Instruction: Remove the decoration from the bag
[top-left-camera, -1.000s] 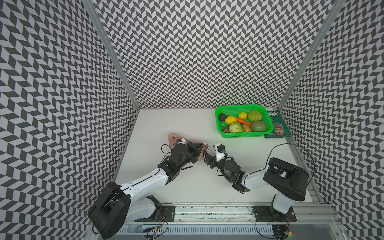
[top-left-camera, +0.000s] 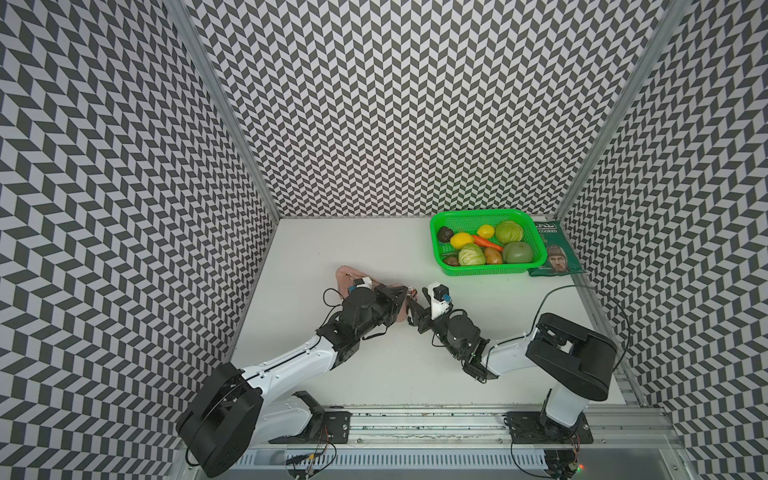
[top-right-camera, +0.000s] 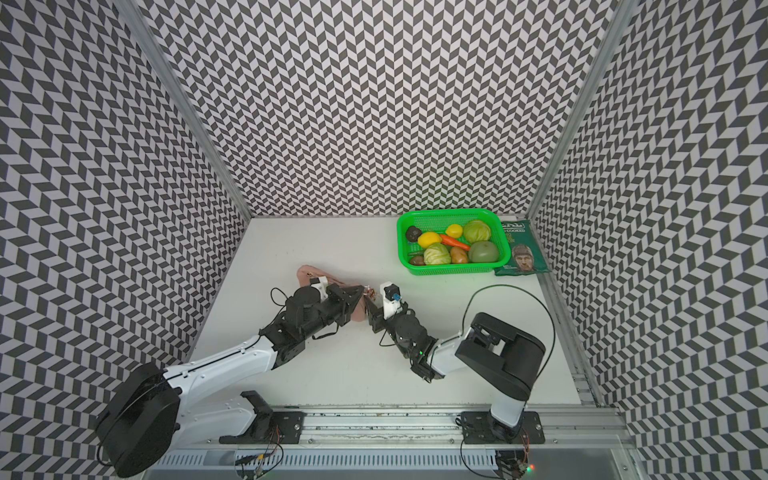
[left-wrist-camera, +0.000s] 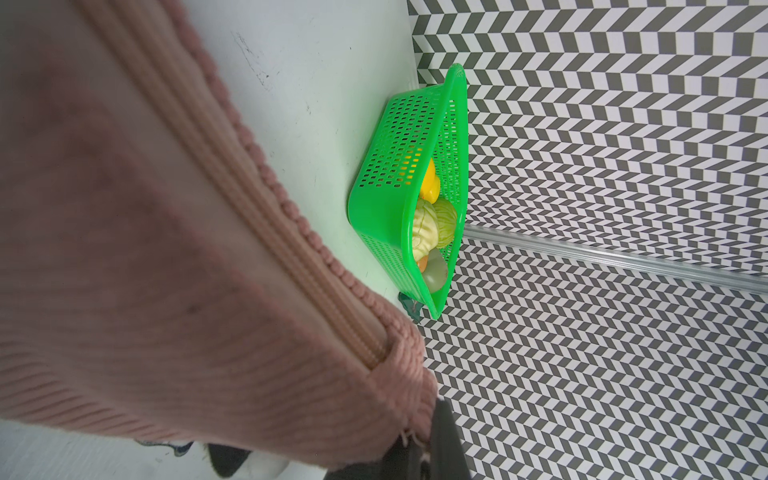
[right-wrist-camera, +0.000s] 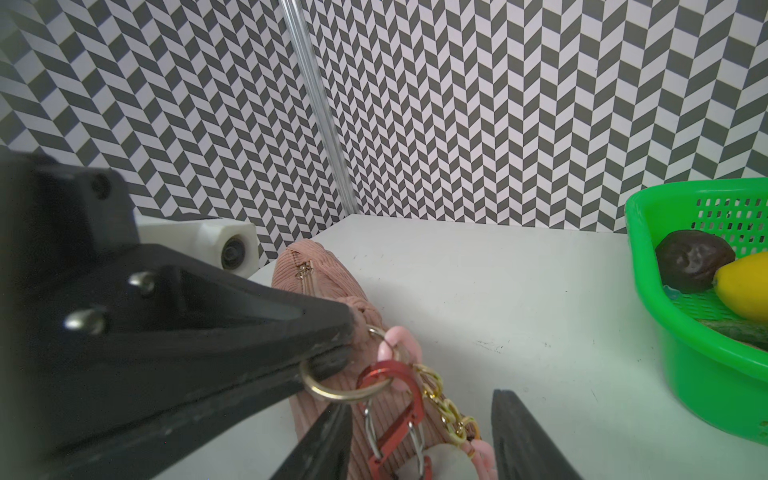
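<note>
The pink ribbed bag (left-wrist-camera: 208, 320) lies on the table beneath my left arm. At its near end hangs the decoration: a red clasp (right-wrist-camera: 394, 376), a gold chain (right-wrist-camera: 445, 408), pink pieces and a large metal ring (right-wrist-camera: 344, 393). My left gripper (top-left-camera: 407, 291) is shut at that end; in the right wrist view the ring runs between and around its fingers. The right gripper stands open, its two fingertips either side of the clasp and chain, apart from them as far as shows. The decoration's lower part is cut off by the frame's bottom edge.
A green basket (top-left-camera: 448, 269) of toy fruit and vegetables stands at the back right, with a dark green packet (top-left-camera: 556, 252) beside it. The front and back left of the table are clear. Both gripper tips are close together.
My right gripper has shifted slightly up and towards the bag's end over the last second. The left arm and the bag have stayed still.
</note>
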